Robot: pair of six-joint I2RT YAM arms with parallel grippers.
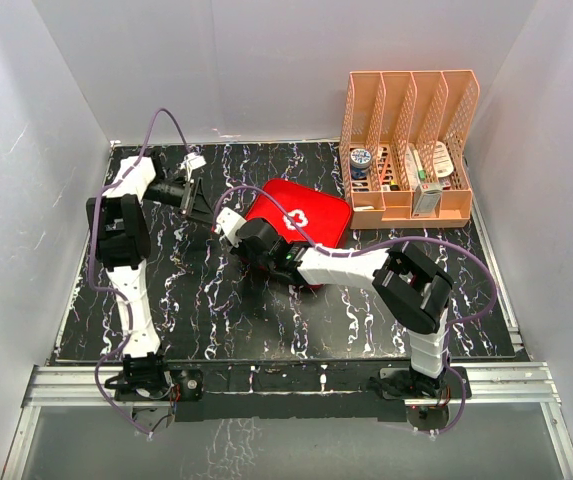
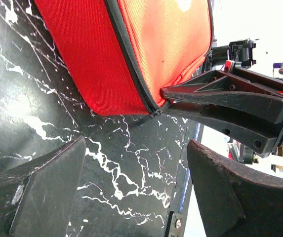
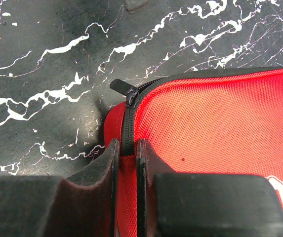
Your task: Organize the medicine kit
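Observation:
A red medicine bag (image 1: 314, 209) with a white emblem and black zipper lies on the dark marble table. My right gripper is shut on the bag's corner at the zipper band, just below the black zipper pull (image 3: 124, 90), as the right wrist view shows. My left gripper (image 1: 198, 210) stands open to the left of the bag; in the left wrist view the bag (image 2: 101, 69) and the right gripper's fingers are ahead of it, with only bare table between the left fingers.
An orange organizer (image 1: 396, 208) holding a round jar, boxes and small items stands at the back right. Grey walls bound the table at the back and sides. The table's left part and front are mostly clear.

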